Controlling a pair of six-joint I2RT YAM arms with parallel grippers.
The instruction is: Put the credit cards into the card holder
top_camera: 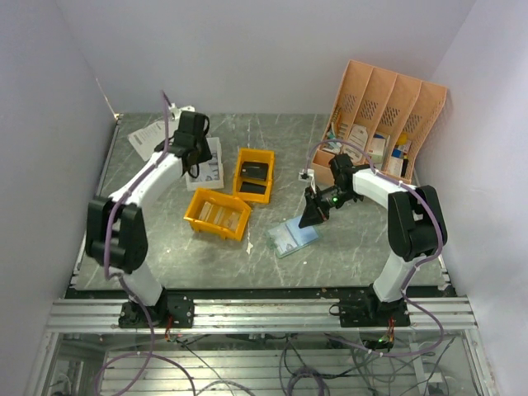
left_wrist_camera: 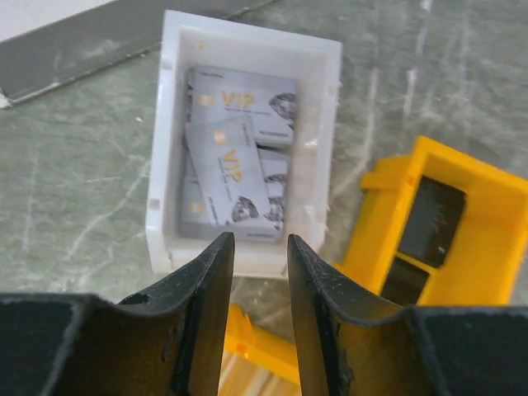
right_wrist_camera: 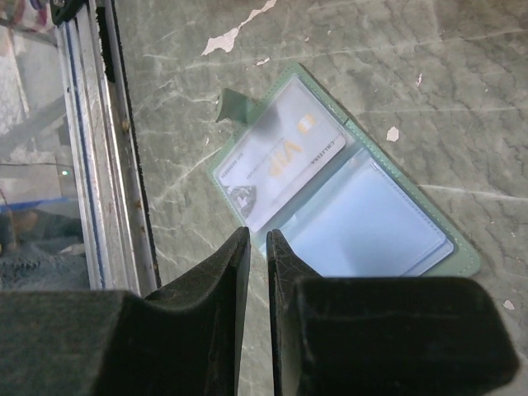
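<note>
Silver VIP cards [left_wrist_camera: 224, 175] lie flat and overlapping in a white bin [left_wrist_camera: 322, 140]. My left gripper is over the bin's near edge in the left wrist view; its fingers stand partly apart, with nothing visible between them. An open card holder [right_wrist_camera: 459, 262] lies on the table in the right wrist view. One VIP card [right_wrist_camera: 280, 153] rests in its one page, while the other page [right_wrist_camera: 363, 223] looks pale blue and bare. Close above the holder's edge is my right gripper, fingers nearly together, only a narrow gap showing and nothing seen in it.
Two yellow bins stand mid-table: one [top_camera: 269, 154] with black items, the other [top_camera: 245, 206] with pale items on edge. A divided rack [top_camera: 388, 99] fills the back right. A pale sheet or box [top_camera: 147, 140] lies behind the left arm. The front right table is clear.
</note>
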